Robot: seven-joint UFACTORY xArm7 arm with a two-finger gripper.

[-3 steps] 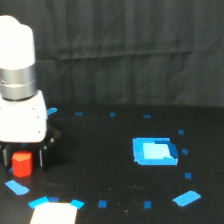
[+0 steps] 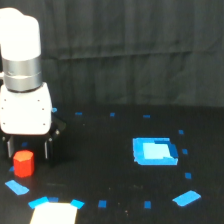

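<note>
A red block (image 2: 23,163) sits on the black surface at the left. Just above it is my gripper (image 2: 27,153) on the white arm. Its two dark fingers stand apart, wider than the block, so it looks open. The block's top lies around the level of the fingertips or slightly below; I cannot tell whether either finger touches it.
A blue-taped outline with a white centre (image 2: 157,151) lies right of the middle. Small blue marks dot the surface, with a larger blue strip (image 2: 187,198) at lower right. A white object (image 2: 53,213) shows at the bottom edge. The middle is clear.
My gripper has risen and shifted slightly right; its fingers were lower, on either side of the red block. The block stays in nearly the same place.
</note>
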